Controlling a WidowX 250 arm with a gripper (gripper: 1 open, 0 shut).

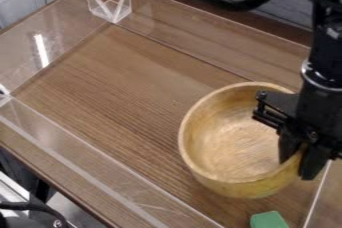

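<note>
A pale yellow, wooden-looking bowl (214,152) is at the right of the wooden tray floor. My black gripper (297,150) is shut on the bowl's right rim, and its body hides part of that rim.
A green block (269,220) lies at the bottom right, near the bowl. A clear plastic piece (110,6) stands at the back left. The left and middle of the wooden surface (120,92) are clear, bordered by transparent edges.
</note>
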